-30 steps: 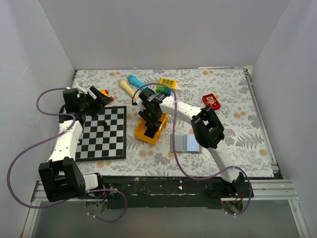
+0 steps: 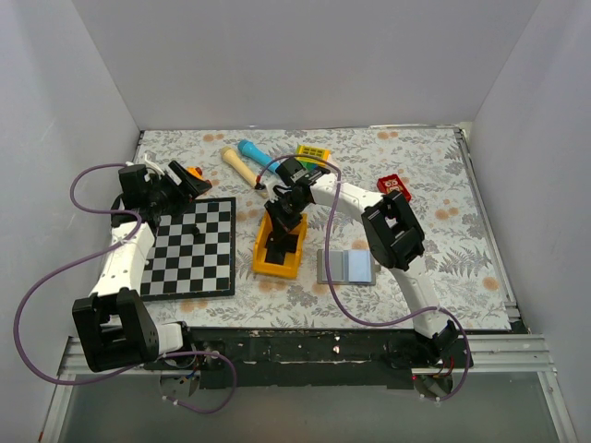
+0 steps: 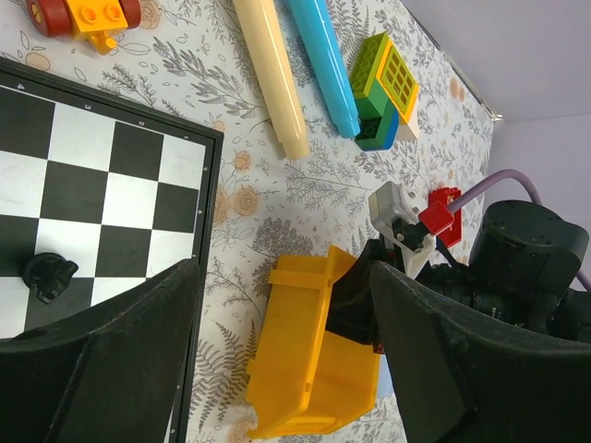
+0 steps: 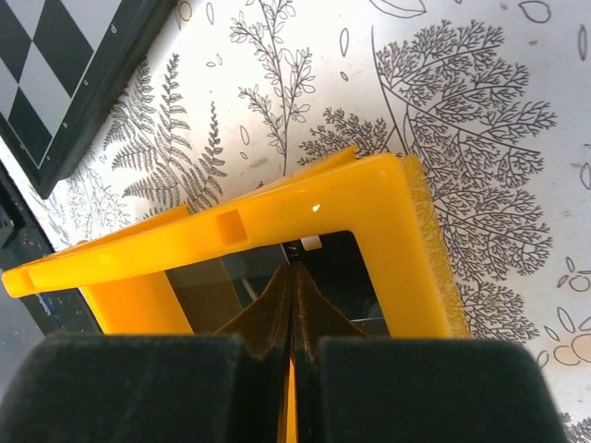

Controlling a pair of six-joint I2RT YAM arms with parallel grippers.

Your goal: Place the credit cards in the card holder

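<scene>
A yellow box (image 2: 291,268) stands right of the chessboard, with dark cards (image 2: 276,256) inside. Over the box, my right gripper has its fingers pressed together with nothing between them. A black card (image 4: 343,268) with a small pale patch lies beyond the tips, outside the fingers. The grey and light-blue folded piece (image 2: 359,266), perhaps the card holder, lies flat to the right of the box. My left gripper is open and empty, high over the upper part of the chessboard. The right fingertips are hidden in the top view.
The chessboard (image 2: 226,245) carries a small black piece (image 3: 48,276). Beige (image 2: 235,163) and blue (image 2: 254,152) sticks, toy blocks (image 2: 312,152) and a red tray (image 2: 394,186) lie behind. Right of the folded piece, the table is free.
The yellow box has turned and shifted slightly right, now standing straighter. My right gripper has moved slightly with it. Its fingers closed without catching any of the dark cards in the box. The left arm has barely moved.
</scene>
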